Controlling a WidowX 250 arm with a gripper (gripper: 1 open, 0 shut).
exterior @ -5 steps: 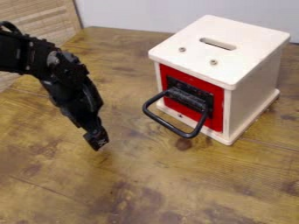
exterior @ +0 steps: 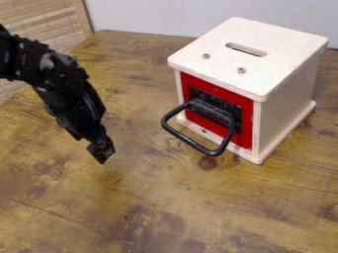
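A black gripper [exterior: 101, 148] on a black arm reaches in from the left and hangs low over the wooden table, fingertips angled down, apparently open, with nothing seen between them. To its right stands a white wooden box [exterior: 288, 99] with a slot and two small bolts on top. Its red front panel [exterior: 243, 141] carries a black mount with a black loop handle [exterior: 201, 147] sticking out toward the front left. The gripper is apart from the handle, to its left.
The table [exterior: 145, 208] is bare in front and between gripper and box. A slatted wooden panel [exterior: 59, 20] stands at the back left, a pale wall behind the box.
The gripper has drifted left and slightly up, away from the box, over the last second. The box and handle have not moved.
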